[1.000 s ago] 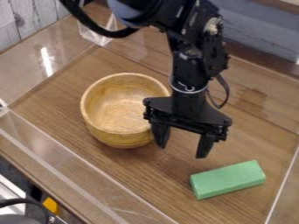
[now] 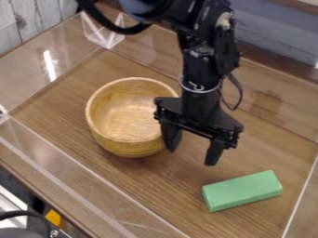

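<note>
My black gripper (image 2: 194,141) hangs just above the wooden table, its two fingers apart and nothing seen between them. It is beside the right rim of a round wooden bowl (image 2: 118,116), whose inside looks empty. A green rectangular block (image 2: 241,190) lies on the table at the lower right, apart from the gripper.
The wooden tabletop (image 2: 69,158) is clear around the bowl and block. Clear panels stand along the left and right edges. A black cable and a small yellow item are at the lower left corner, off the table.
The arm and gripper have shifted slightly, with the wrist turned a little and the arm's upper part a bit higher. The bowl and green block look unmoved.
</note>
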